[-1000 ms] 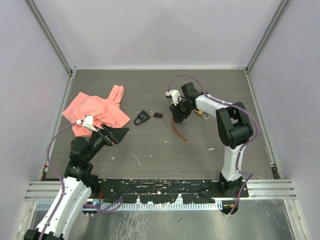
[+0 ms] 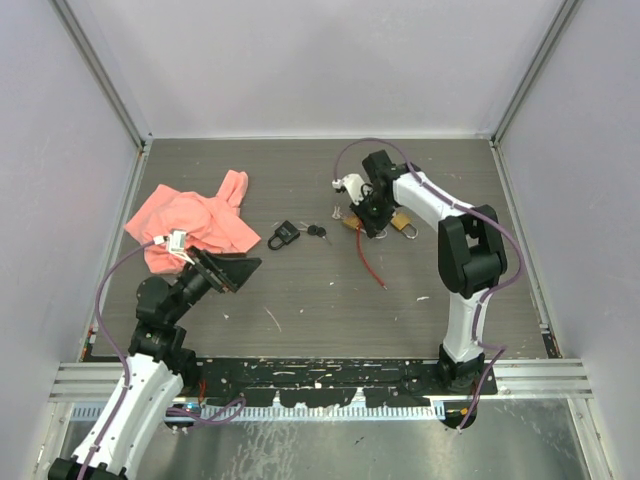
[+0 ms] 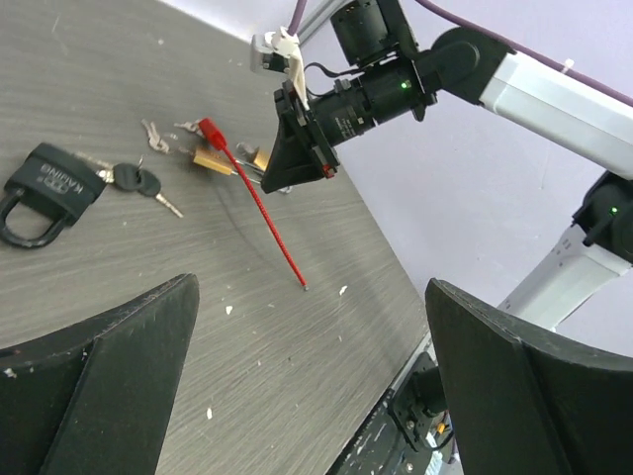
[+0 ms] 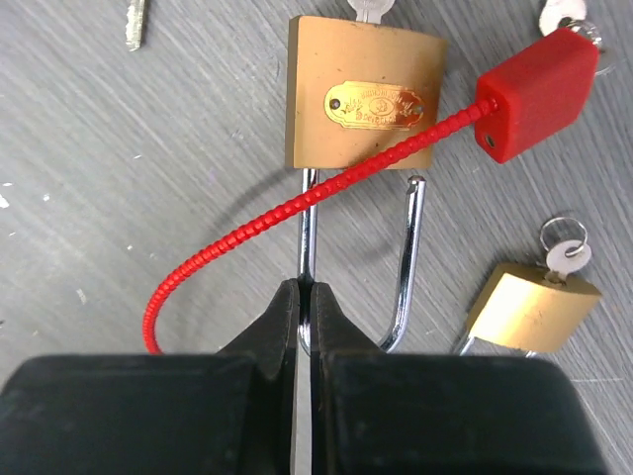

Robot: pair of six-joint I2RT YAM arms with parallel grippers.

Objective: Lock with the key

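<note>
In the right wrist view, the larger brass padlock has its shackle open: the short leg's end is clear of the body. A silver key shows at the body's far end. My right gripper is shut on the shackle's long leg. A red block with a red cord lies across the padlock. My left gripper stands open and empty above the table's left side, away from the locks.
A smaller brass padlock with its key lies at the right. Left of centre sit a black padlock and black-headed keys. A pink cloth covers the back left. The front middle is mostly clear.
The right gripper shifted right. The red cord now sits farther right and slightly nearer the front than before. The left arm has barely moved.
</note>
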